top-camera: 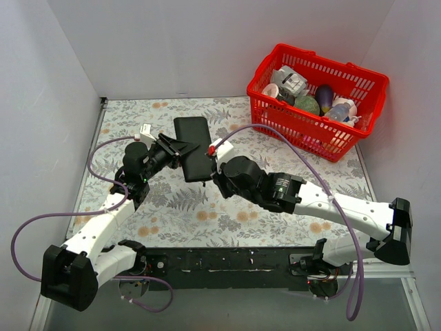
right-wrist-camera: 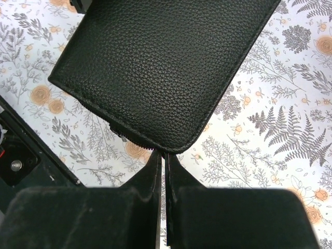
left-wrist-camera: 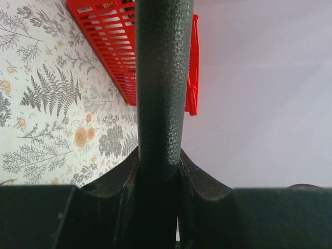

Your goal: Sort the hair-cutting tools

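A black leather-look zip case (top-camera: 193, 131) is held up above the table, my left gripper (top-camera: 190, 149) shut on it from the left side. Seen edge-on in the left wrist view, the case (left-wrist-camera: 163, 78) runs up from between the fingers. My right gripper is shut, its tips touching or just under the rounded corner of the case (right-wrist-camera: 171, 67). Along the lower edge runs a zipper (right-wrist-camera: 137, 139); whether its pull sits between the right fingertips is hidden. What the case contains does not show.
At the back right stands a red basket (top-camera: 313, 127) holding bottles and other items. The flower-patterned tabletop (top-camera: 227, 224) is otherwise bare. White walls close in the left, back and right. Purple cables loop along both arms.
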